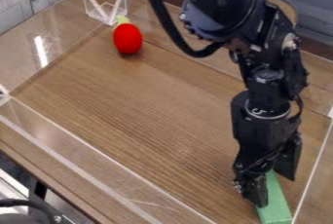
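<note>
My black gripper (264, 175) is low at the right front of the wooden table, open, its fingertips over and around a green block (271, 206) lying near the front edge. Part of the block is hidden beneath the gripper, and I cannot tell whether the fingers touch it.
A red oval object (128, 39) sits at the back left, with a small white wire-like holder (107, 6) behind it. The middle and left of the table are otherwise clear. A raised edge runs along the back right.
</note>
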